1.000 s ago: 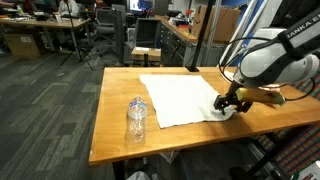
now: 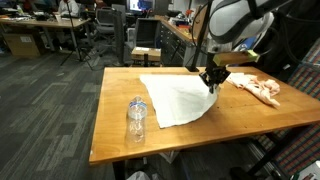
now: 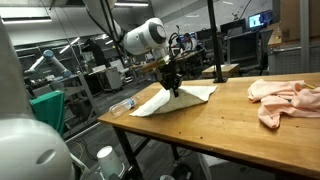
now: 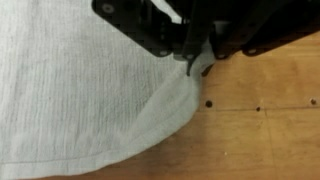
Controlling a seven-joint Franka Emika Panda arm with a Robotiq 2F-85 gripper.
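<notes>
A white cloth (image 2: 176, 100) is spread over the middle of the wooden table, with one corner raised. At that lifted corner, my gripper (image 2: 211, 83) is shut on the fabric. From the other side, the cloth (image 3: 178, 101) rises in a slope to the gripper (image 3: 174, 88). In the wrist view the pale cloth (image 4: 85, 95) fills the left side and gathers up to the gripper, whose dark fingers pinch its edge.
A clear plastic bottle (image 2: 137, 117) lies on its side near the table's left front edge. A crumpled pink cloth (image 3: 285, 99) lies on the opposite side. Bare table (image 3: 225, 125) shows between the two cloths.
My gripper has risen from the near right edge of the white cloth and moved back and left over it. The held corner has come up off the table.
</notes>
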